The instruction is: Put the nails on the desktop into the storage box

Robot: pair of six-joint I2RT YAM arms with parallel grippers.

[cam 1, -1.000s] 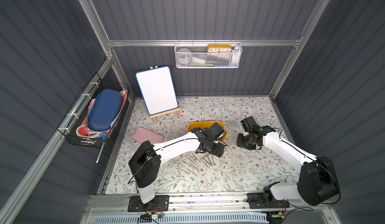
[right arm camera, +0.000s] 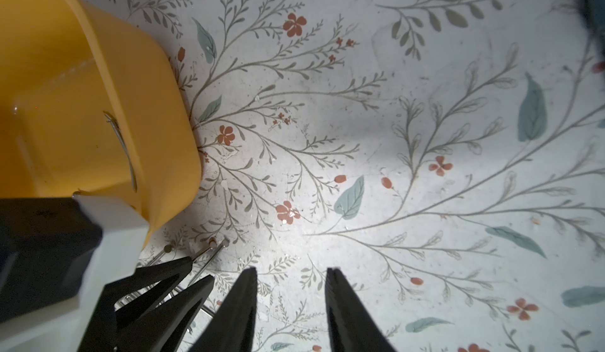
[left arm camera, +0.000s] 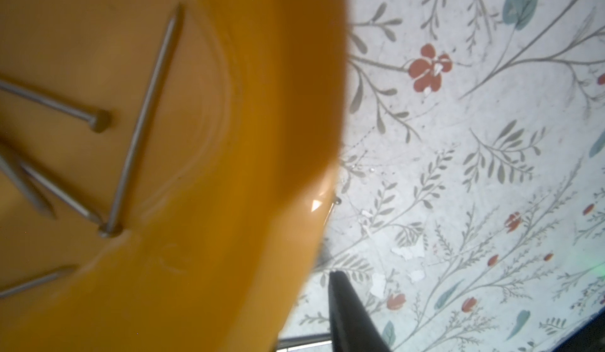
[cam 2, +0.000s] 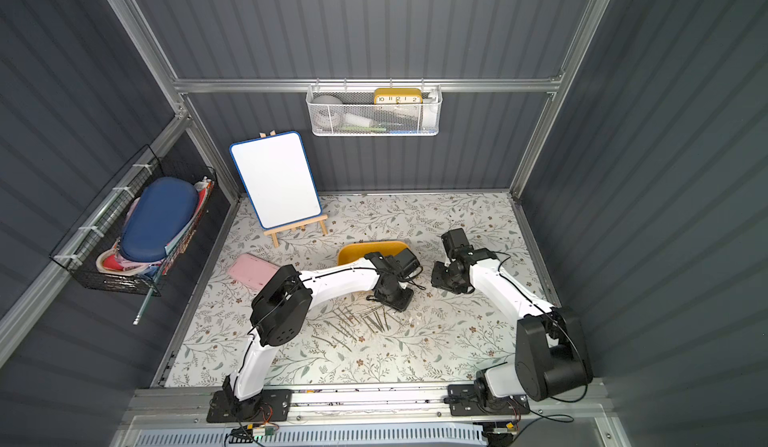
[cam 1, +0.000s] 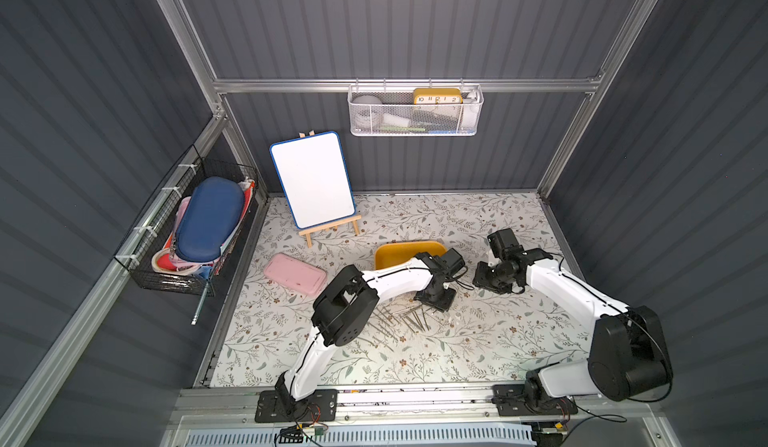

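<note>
The yellow storage box (cam 1: 400, 249) (right arm camera: 167, 131) stands mid-table, with several nails (left arm camera: 141, 118) lying inside. Several more nails (cam 1: 384, 323) (cam 2: 344, 323) lie on the table in front of it. My left gripper (cam 1: 440, 296) is low at the box's front right edge, over the nails; in the left wrist view a dark fingertip shows blurred beside the wall, and in the right wrist view its fingers stand apart near nail heads. My right gripper (cam 1: 489, 283) hovers right of the box, its fingers slightly apart over bare table, nothing seen between them.
A pink tray (cam 1: 294, 273) lies at left, a whiteboard on an easel (cam 1: 312, 179) behind it. A black basket (cam 1: 168, 275) hangs on the left wall, a white mesh basket (cam 1: 376, 127) on the back wall. The table's back right is clear.
Over the last second my left arm has moved right, its gripper shifting toward the box's right front. My right arm has shifted slightly.
</note>
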